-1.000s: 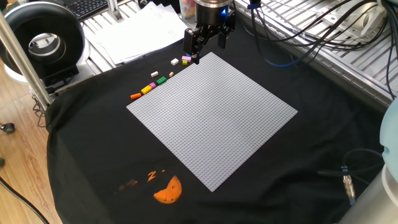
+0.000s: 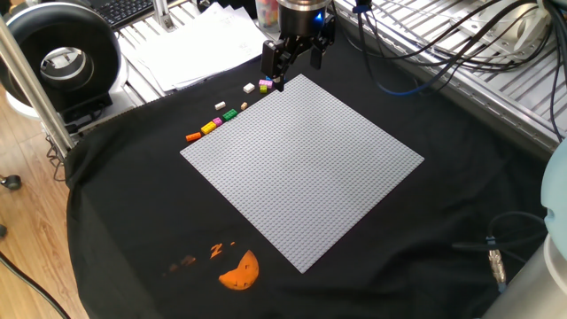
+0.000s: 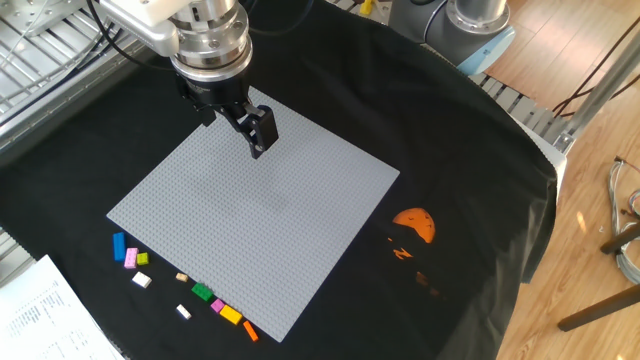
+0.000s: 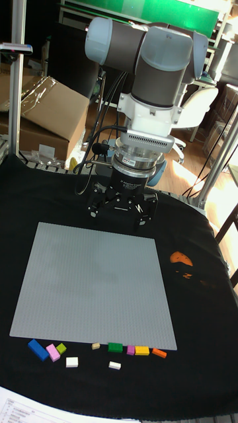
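My gripper [image 4: 118, 213] hangs above the work area with its two fingers wide apart and nothing between them. The grey studded baseplate [image 2: 301, 168] lies flat on the black cloth, with no bricks on it. Along one edge of the plate, loose bricks rest on the cloth: blue [image 4: 38, 349], pink [image 4: 53, 352], lime [image 4: 61, 348], tan [image 4: 96, 346], green [image 4: 115, 347], magenta [image 4: 130, 349], yellow [image 4: 142, 350] and orange [image 4: 160, 353]. Two white bricks, one larger [image 3: 141, 280] and one smaller [image 3: 183, 312], sit farther out from the plate. In exterior view 1 the gripper partly covers the blue brick.
White papers [image 2: 199, 49] lie beyond the brick row. An orange printed patch [image 3: 415, 225] marks the cloth beside the plate. Black cables [image 2: 443, 62] run along the metal rack. Cloth around the plate's other sides is mostly clear.
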